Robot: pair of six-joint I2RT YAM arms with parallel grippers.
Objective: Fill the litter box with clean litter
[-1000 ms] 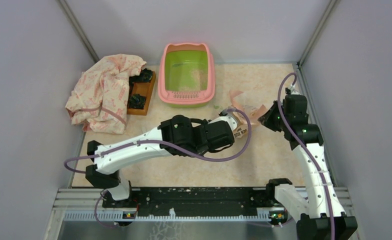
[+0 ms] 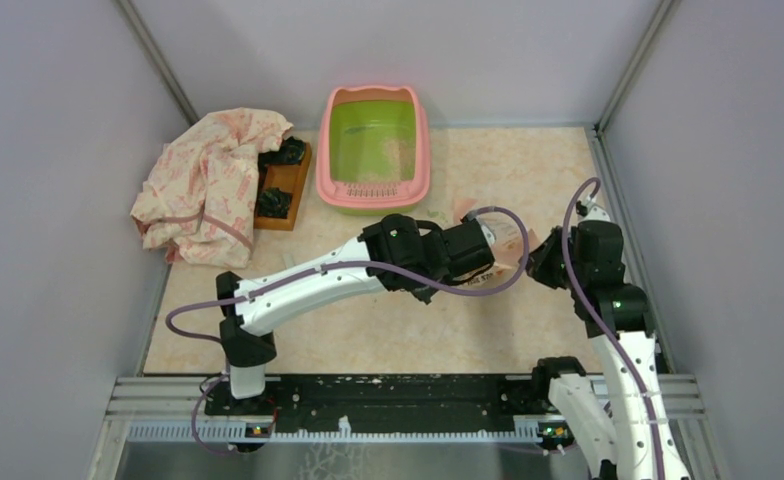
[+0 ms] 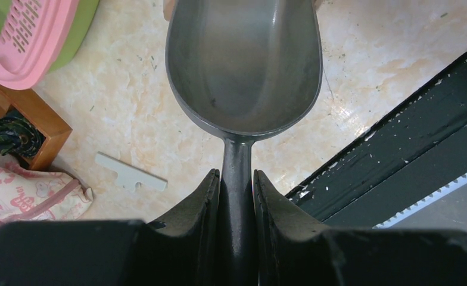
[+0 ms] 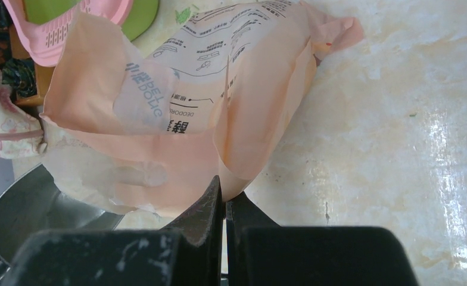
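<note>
My left gripper is shut on the handle of a grey scoop [image 3: 243, 71], whose bowl looks empty. In the right wrist view that scoop [image 4: 37, 211] sits at the lower left, beside the pink paper litter bag [image 4: 267, 101]. My right gripper is shut on the edge of the bag's open top. The litter box [image 2: 421, 150], pink-rimmed with a green base, stands at the back centre; a small pale patch shows on its floor. In the top view the left arm largely hides the bag.
A crumpled patterned cloth [image 2: 198, 190] and a wooden tray [image 2: 288, 178] with dark bundles lie at the left. A flat white piece [image 3: 130, 170] lies on the table. The front left of the table [image 2: 198, 340] is clear.
The left arm has moved right and somewhat toward the back, over the bag. My right gripper has shifted slightly toward the front.
</note>
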